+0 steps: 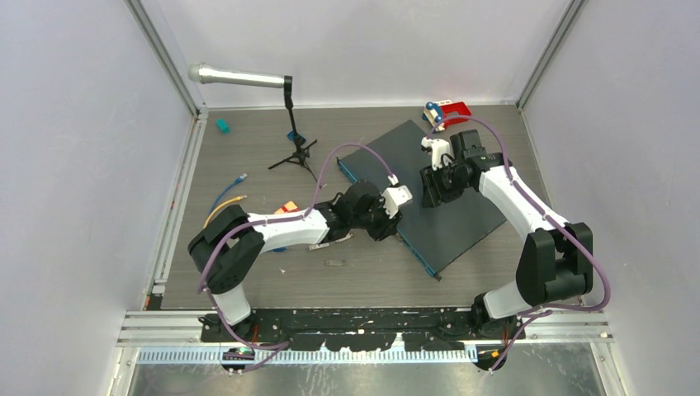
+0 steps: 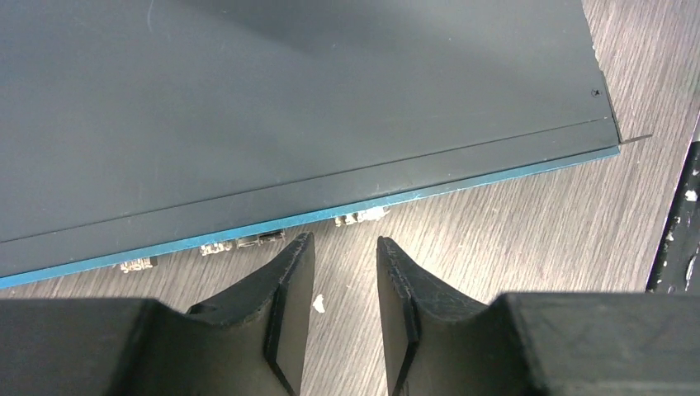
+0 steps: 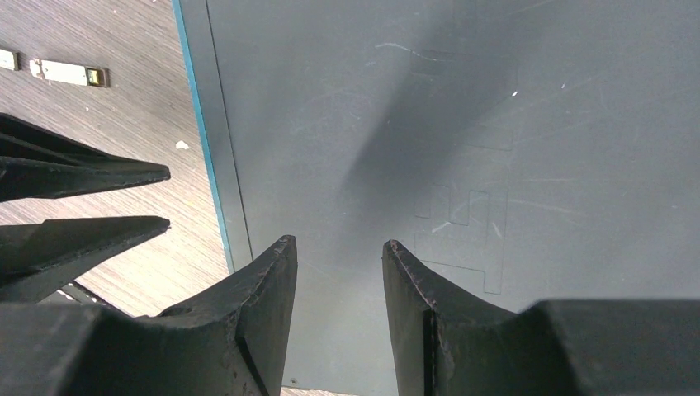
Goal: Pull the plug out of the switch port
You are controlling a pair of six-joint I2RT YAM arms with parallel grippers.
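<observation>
The switch (image 1: 446, 231), a flat dark panel with a teal front edge, lies angled on the table. In the left wrist view, metal port modules (image 2: 136, 265) show along that edge (image 2: 495, 176). My left gripper is open just outside the edge, with nothing between its fingers. My right gripper stands open above the switch's top (image 3: 536, 124). The left gripper's fingers (image 3: 99, 231) also show in the right wrist view. I cannot tell whether a plug sits in a port.
Loose modules (image 3: 70, 72) lie on the table left of the switch. Blue and yellow cables (image 1: 219, 210) lie at left, a tripod stand (image 1: 299, 153) at back left, and a red object (image 1: 456, 111) at back right.
</observation>
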